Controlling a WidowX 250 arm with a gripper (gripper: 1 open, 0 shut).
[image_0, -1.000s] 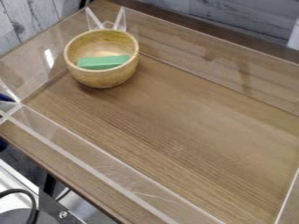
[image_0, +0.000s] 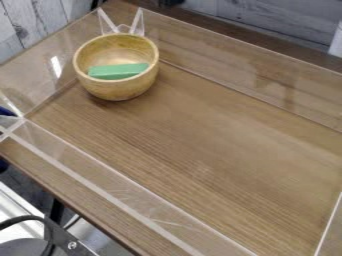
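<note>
A wooden bowl (image_0: 118, 86) stands near the back left of the wooden table. Inside it lies a green block (image_0: 118, 71). A white, wire-like shape (image_0: 122, 25) shows just behind the bowl; what it is cannot be told. No gripper can be made out clearly. A small dark blue shape sits at the left edge, too cut off to identify.
Clear plastic strips or walls run along the table's left, front and back edges. The middle and right of the table are bare. Below the front-left corner are a dark cable and metal parts.
</note>
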